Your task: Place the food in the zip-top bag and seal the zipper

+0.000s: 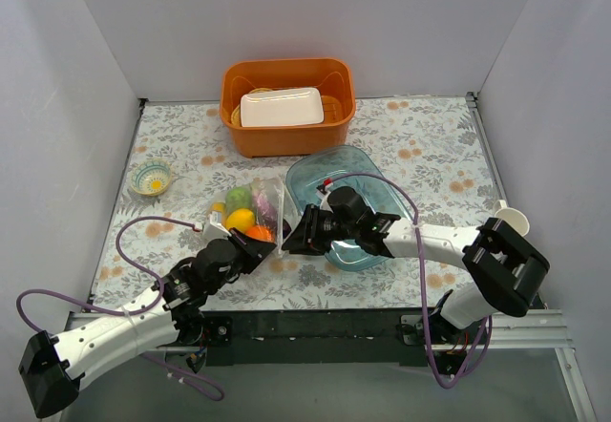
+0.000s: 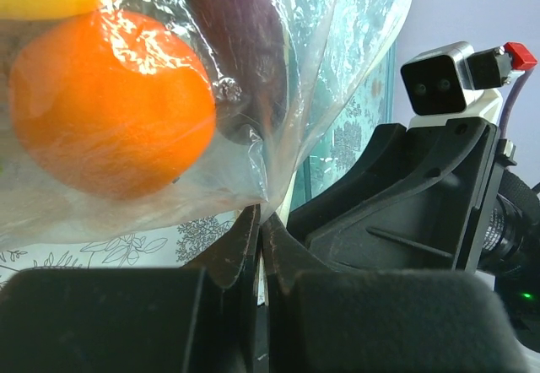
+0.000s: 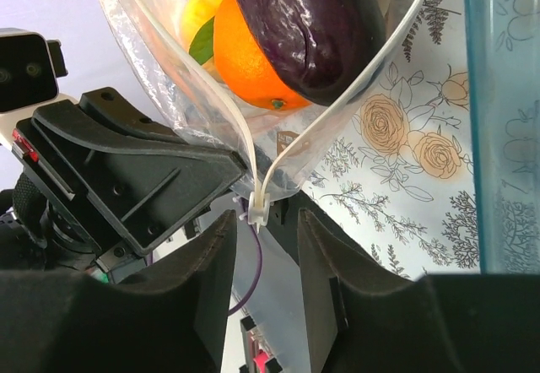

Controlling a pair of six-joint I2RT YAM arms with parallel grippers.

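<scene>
A clear zip top bag (image 1: 274, 188) stands left of centre with food inside: an orange (image 2: 114, 103), a dark purple eggplant (image 3: 308, 27), a yellow fruit (image 1: 240, 220) and a green one (image 1: 238, 199). Its two zipper strips meet at a small white slider (image 3: 259, 208) at one end of the mouth. My left gripper is shut, the bag's film pinched at its fingertips below the orange. My right gripper is open; the slider lies between and just beyond its fingertips. Beyond the slider, the mouth spreads apart.
A teal clear-walled bin (image 1: 368, 260) lies directly beneath the right arm. An orange tub (image 1: 286, 141) with a white lidded box (image 1: 282, 107) is at the back. A patterned bowl (image 1: 151, 179) sits left, a white mug (image 1: 513, 217) right. The back right table is clear.
</scene>
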